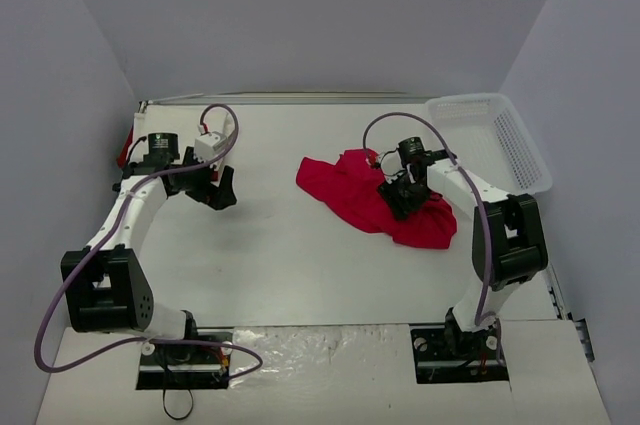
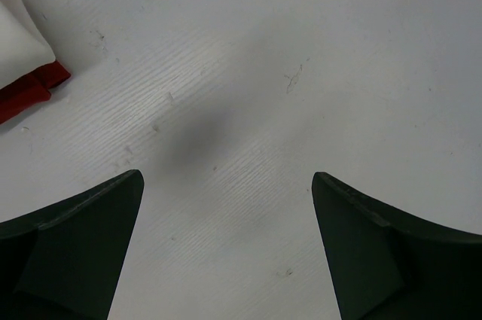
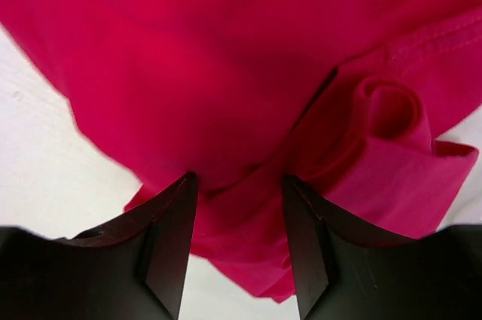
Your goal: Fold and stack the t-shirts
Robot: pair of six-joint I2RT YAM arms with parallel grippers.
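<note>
A crumpled red t-shirt (image 1: 345,190) lies on the right half of the white table. My right gripper (image 1: 400,203) is down over its right part. In the right wrist view the fingers (image 3: 169,233) stand part open above bunched red cloth (image 3: 248,199); whether they touch it I cannot tell. Over bare table at the left, my left gripper (image 1: 222,190) is open with nothing between its fingers. Partly behind the left arm is a folded stack with a white shirt (image 1: 180,121) on top; its white and red corner (image 2: 49,75) shows in the left wrist view.
An empty white plastic basket (image 1: 490,140) stands at the back right, beside the right arm. The middle and front of the table (image 1: 270,255) are clear. Grey walls close in the left, right and back.
</note>
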